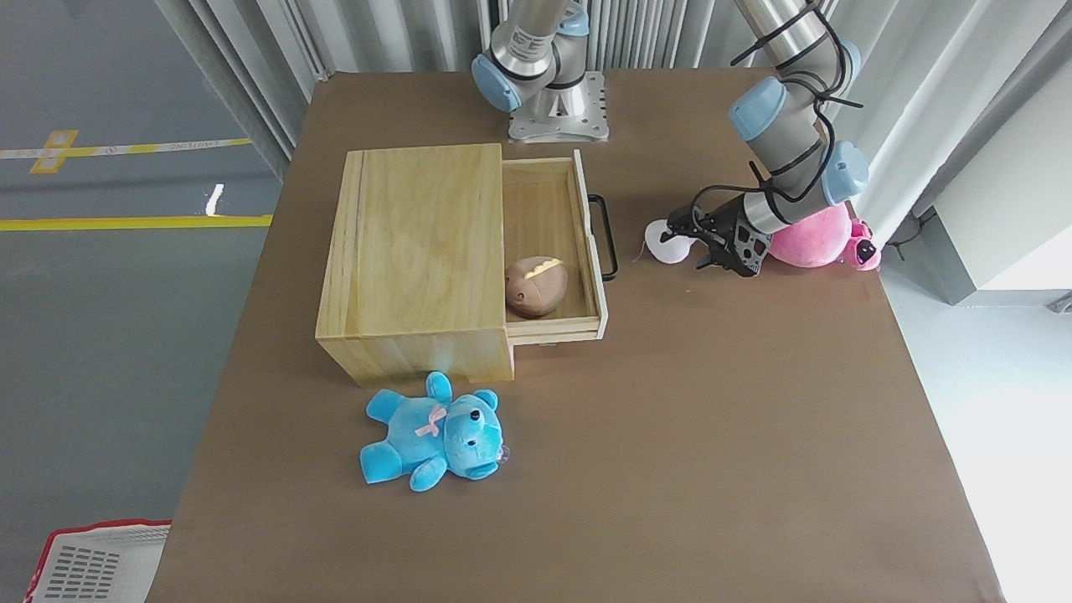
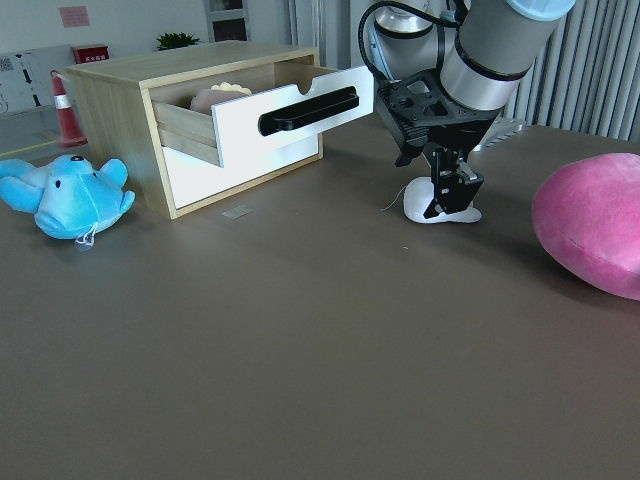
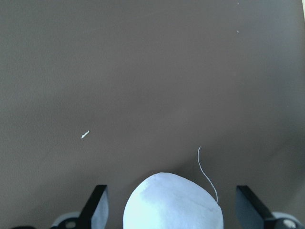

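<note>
My gripper is low over a small white mouse plush [image 3: 171, 202] with a thin string tail, its two fingers apart on either side of it in the wrist view. In the front view the gripper [image 1: 703, 249] partly covers the white plush [image 1: 663, 241], just right of the drawer handle. The left view shows the plush [image 2: 420, 205] under the black gripper body.
A wooden cabinet [image 1: 422, 241] has its drawer out, holding a brown plush [image 1: 534, 291]. A blue bear [image 1: 432, 442] lies in front of it. A pink plush [image 1: 804, 241] sits at the right edge. The table's front is clear.
</note>
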